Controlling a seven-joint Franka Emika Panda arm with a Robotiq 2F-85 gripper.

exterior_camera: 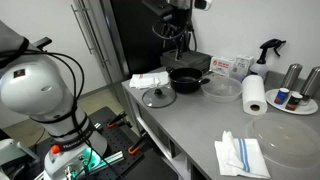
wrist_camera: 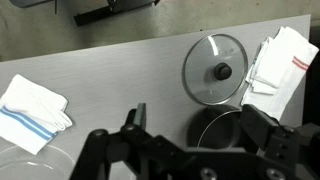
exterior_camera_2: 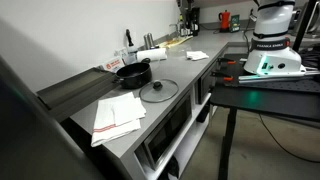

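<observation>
My gripper [exterior_camera: 180, 44] hangs high over the grey counter, above and behind the pot. Its fingers stand open in the wrist view, nothing between the fingers. A black pot [exterior_camera: 187, 80] has no lid on and looks empty; the gripper partly covers the pot [wrist_camera: 213, 128] in the wrist view. The round glass lid [exterior_camera: 158, 97], with a silver metal rim and black knob, lies flat on the counter beside it. Folded white cloths with red stripes [exterior_camera_2: 118, 115] are near the lid. Another white towel with blue stripes [exterior_camera: 241, 155] lies toward the other end.
A clear bowl [exterior_camera: 222, 89], a paper towel roll [exterior_camera: 254, 95], small cans [exterior_camera: 287, 99] and metal canisters [exterior_camera: 290, 77] stand along the back. A large clear round lid or dish [exterior_camera: 283, 140] lies near the blue-striped towel. Mid-counter is bare.
</observation>
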